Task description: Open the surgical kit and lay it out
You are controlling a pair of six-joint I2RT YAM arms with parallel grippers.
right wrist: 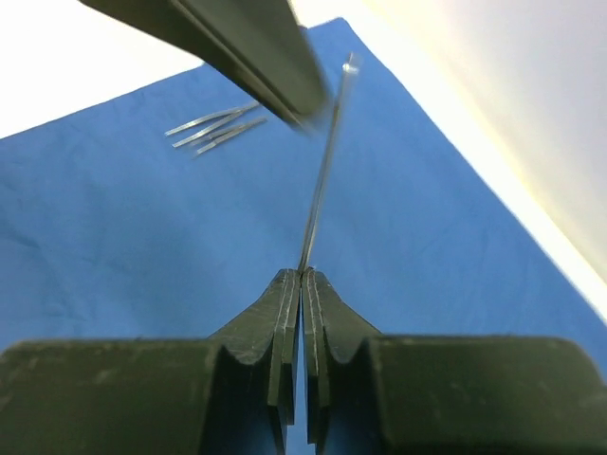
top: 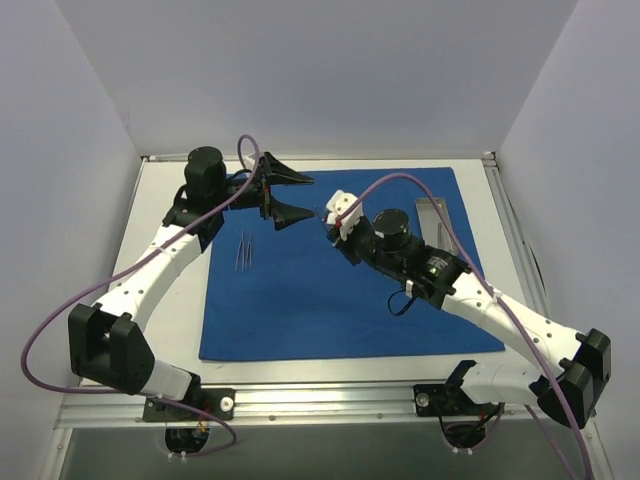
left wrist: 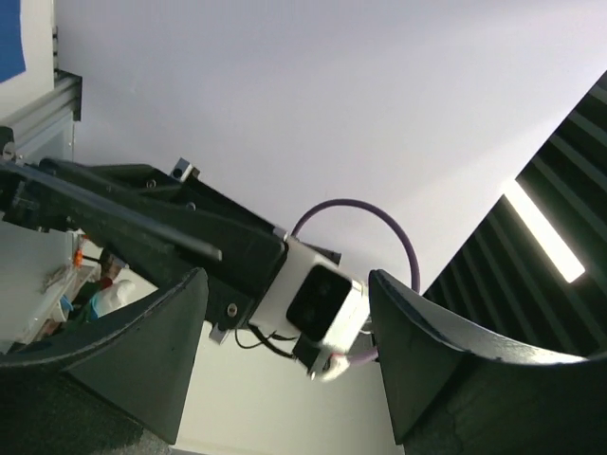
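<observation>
A thin metal instrument [right wrist: 322, 180] is pinched by my right gripper, pointing away from the fingertips above the blue cloth [right wrist: 190, 237]. My left gripper [top: 312, 197] is open beside it in the top view, and nothing sits between its fingers in the left wrist view. One blurred left finger [right wrist: 247, 47] crosses the upper part of the right wrist view close to the instrument's tip. Several slim metal instruments [top: 243, 252] lie side by side on the cloth's left part. To the right is the metal tray [top: 427, 206], partly hidden by the right arm.
Another slim instrument [top: 440, 236] shows inside the tray. Much of the cloth's front and middle is bare. The two arms are close together over the cloth's centre, their purple cables [top: 75, 297] arching above. Grey walls [top: 320, 80] bound the table.
</observation>
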